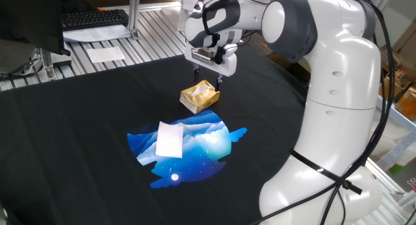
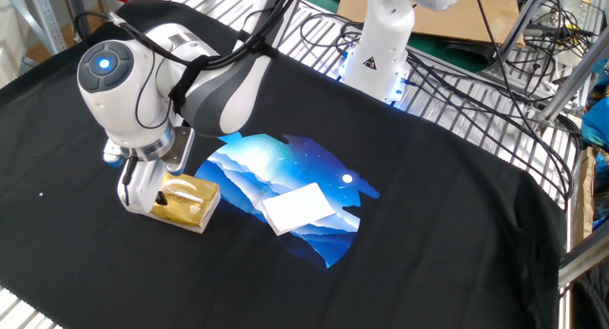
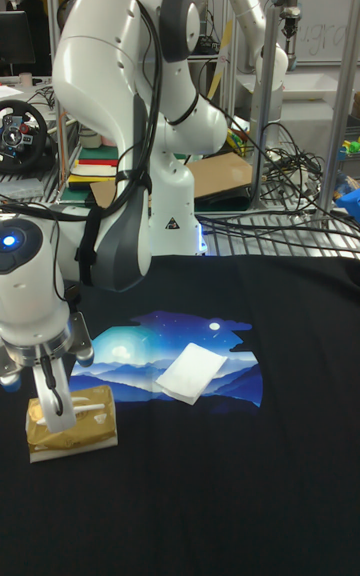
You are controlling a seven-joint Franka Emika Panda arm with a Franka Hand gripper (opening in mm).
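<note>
A gold-and-white tissue pack (image 1: 200,96) lies on the black cloth, a bit of white tissue showing at its top. My gripper (image 1: 207,83) points down over the pack's far side, its two dark fingers (image 1: 195,75) spread wide apart. In exterior view 1 the fingertips come close to the pack's top edge; whether they touch it I cannot tell. From exterior view 2 the hand covers one end of the pack (image 2: 190,202). A white folded sheet (image 1: 169,140) rests on a blue mountain-and-moon picture (image 1: 207,165) beside the pack.
Wide stretches of black cloth (image 1: 71,147) lie bare around the picture. A keyboard (image 1: 95,19) and a paper (image 1: 105,54) sit on the slatted metal table beyond the cloth. The arm's base (image 3: 174,213) stands at the cloth's opposite edge, with loose cables near it.
</note>
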